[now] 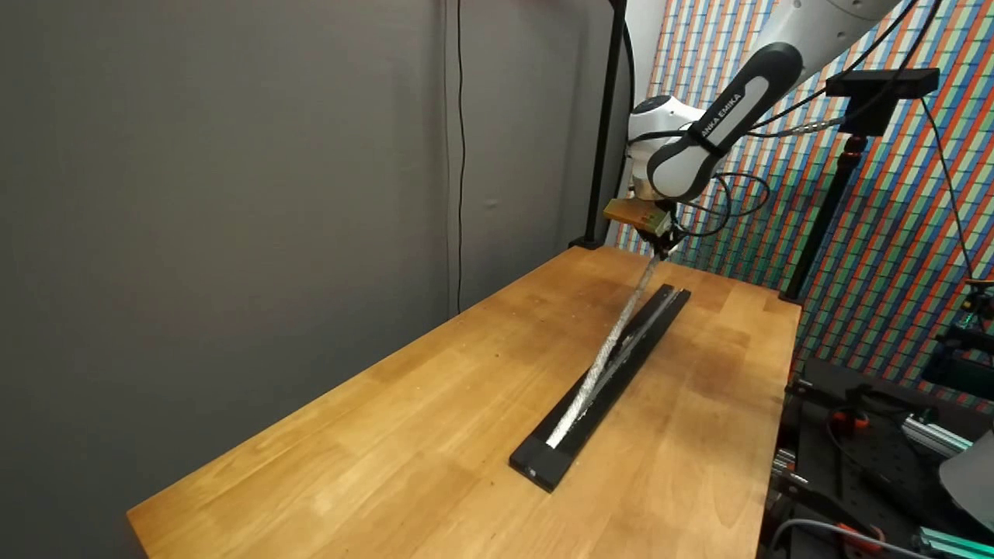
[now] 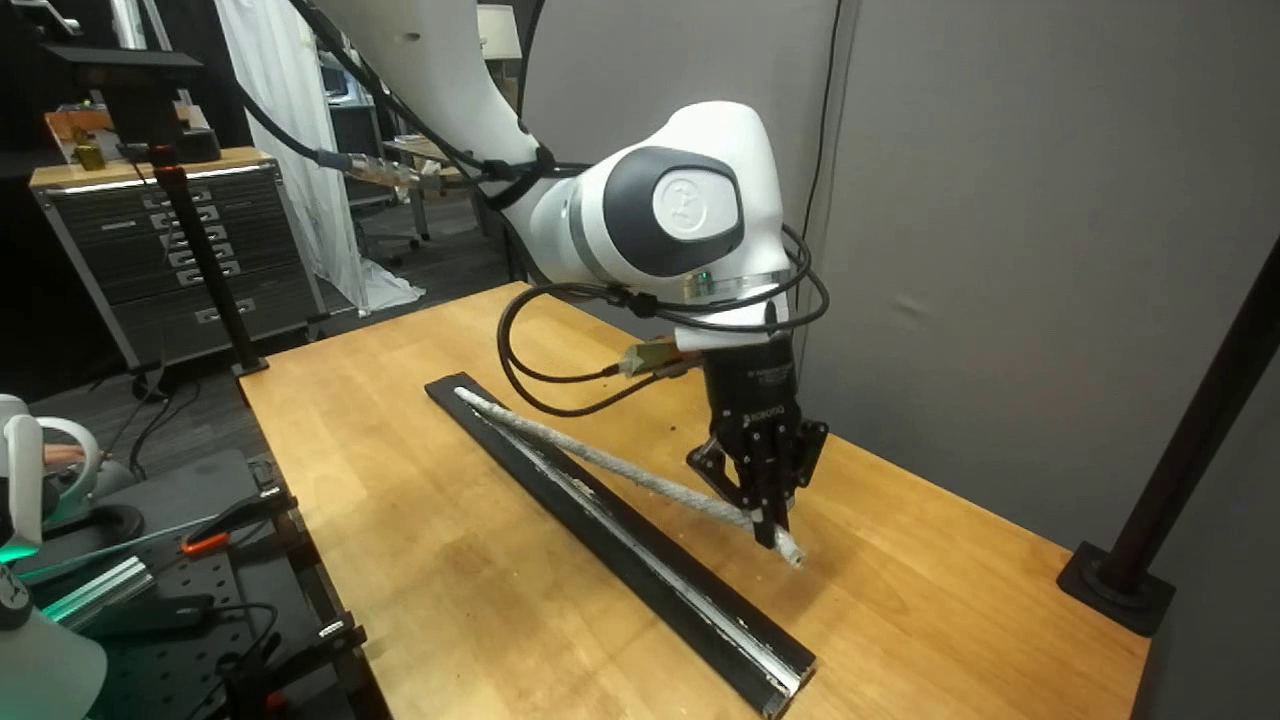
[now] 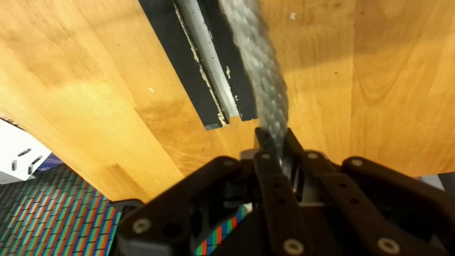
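A pale braided rope [image 1: 606, 345] runs nearly straight from the near end of a black grooved board [image 1: 547, 464] up to my gripper [image 1: 662, 253]. In exterior view 2 my gripper [image 2: 774, 534] is shut on the rope [image 2: 630, 469] close to its free end, and a short tip pokes out past the fingers. That end hangs above the table, beside the board [image 2: 600, 552] and off its groove. At the other end, the rope lies on the board. The wrist view shows the rope [image 3: 264, 68] entering between the fingertips, with the bare metal groove [image 3: 209, 51] to its left.
The wooden table [image 1: 373, 438] is clear around the board. Black posts stand at the table's far corners, one with its base [image 2: 1116, 588] near the gripper's side. A grey wall panel [image 1: 233, 186] borders one long edge.
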